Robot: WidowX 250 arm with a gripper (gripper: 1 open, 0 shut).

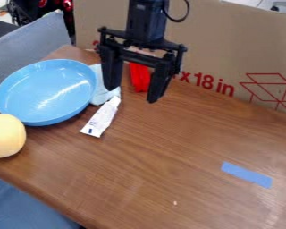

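Note:
My gripper [135, 82] hangs in the upper middle, fingers apart, with nothing seen between them at table level. Behind it stands a red object [140, 77], partly hidden. A white tube [101, 117] lies on the table below the gripper, slightly left. A pale cloth [101, 89] lies beside the blue plate [44, 93]. A cream round object [3, 136] sits at the left, below the plate.
A cardboard panel [229, 45] closes off the back. The wooden table [170, 179] is clear on the right apart from a strip of blue tape [246, 174]. A grey padded surface [21, 54] borders the left.

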